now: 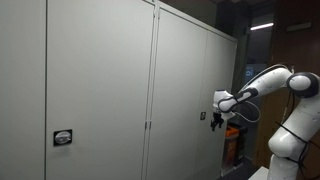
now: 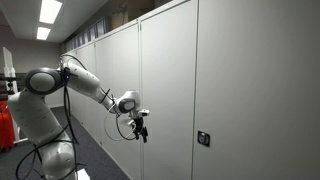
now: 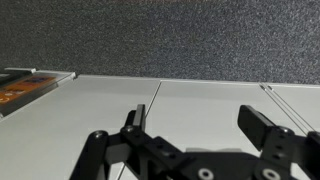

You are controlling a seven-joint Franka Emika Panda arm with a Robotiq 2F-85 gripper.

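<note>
Tall pale cabinet doors (image 1: 100,100) fill most of exterior view 1, all of them closed. One door carries a dark recessed handle (image 1: 63,137), and a second handle (image 1: 203,116) sits on a door nearer the arm. My gripper (image 2: 139,134) hangs in front of the doors at the end of the white arm (image 2: 85,82). In the wrist view, the gripper has its two black fingers wide apart, with nothing between them. Below it run the pale cabinet fronts (image 3: 200,98) and the dark speckled floor (image 3: 180,45).
Something orange (image 1: 232,133) stands behind the arm in exterior view 1. A red object (image 2: 5,125) is at the left edge of exterior view 2. A white surface (image 2: 82,174) lies by the arm's base. Space along the doors looks clear.
</note>
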